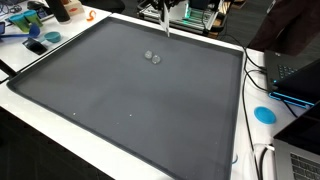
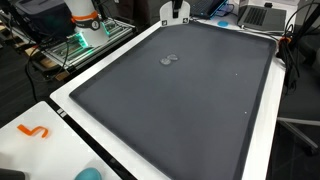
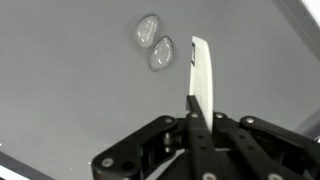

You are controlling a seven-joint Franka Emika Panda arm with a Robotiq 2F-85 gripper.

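Two small clear, drop-shaped pieces lie close together on the grey tray: one piece [image 3: 147,30] and a second piece [image 3: 161,54] in the wrist view. In exterior view 1 they show as two pale spots near the tray's far edge. My gripper is shut, pointing over the tray just beside the second piece in the wrist view. A thin, flat white piece shows between its fingers. From exterior view 1, the gripper [image 1: 166,33] appears at the far edge, to the right of both pieces and apart from them.
The wide grey tray [image 1: 125,105] has a low raised rim and is mostly bare. Outside it are a blue disc [image 1: 265,115], a laptop [image 1: 297,80] on the right, and an orange piece [image 2: 36,131]. Cups and tools crowd the far left.
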